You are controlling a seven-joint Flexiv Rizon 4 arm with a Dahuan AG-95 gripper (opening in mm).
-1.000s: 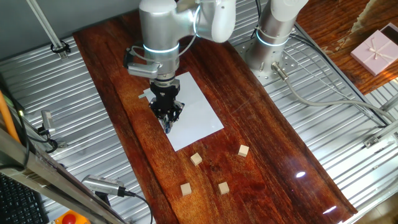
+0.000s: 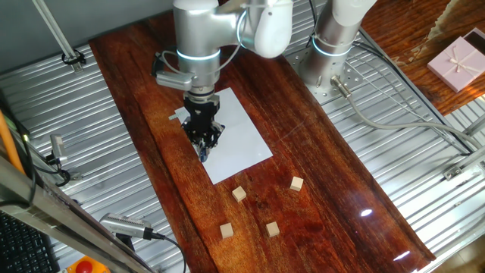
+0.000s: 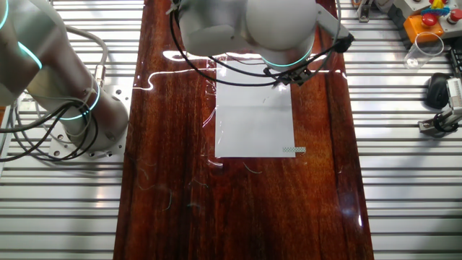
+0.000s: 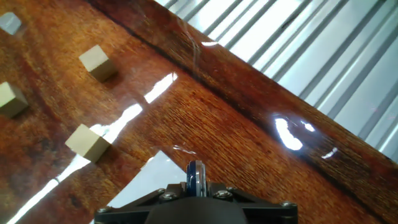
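My gripper (image 2: 203, 144) hangs over the left part of a white sheet of paper (image 2: 241, 140) on the dark wooden table. In the wrist view, a slim, shiny dark-blue object (image 4: 196, 179), like a pen, stands upright between the closed fingers at the bottom centre. One corner of the paper (image 4: 158, 177) shows just left of it. Whether the object's tip touches the sheet cannot be made out. From the second exterior view the arm hides most of the gripper, while the near half of the paper (image 3: 254, 126) is clear.
Several small wooden cubes, among them one cube (image 2: 239, 193) closest to the paper and another (image 2: 296, 183) to its right, lie beyond the sheet's lower edge. A checkered strip (image 3: 294, 149) sits by a paper corner. Ribbed metal flooring (image 3: 404, 195) borders the table.
The arm and gripper have shifted only slightly, with a small sideways sway over the paper. The sheet and the cubes stay where they were.
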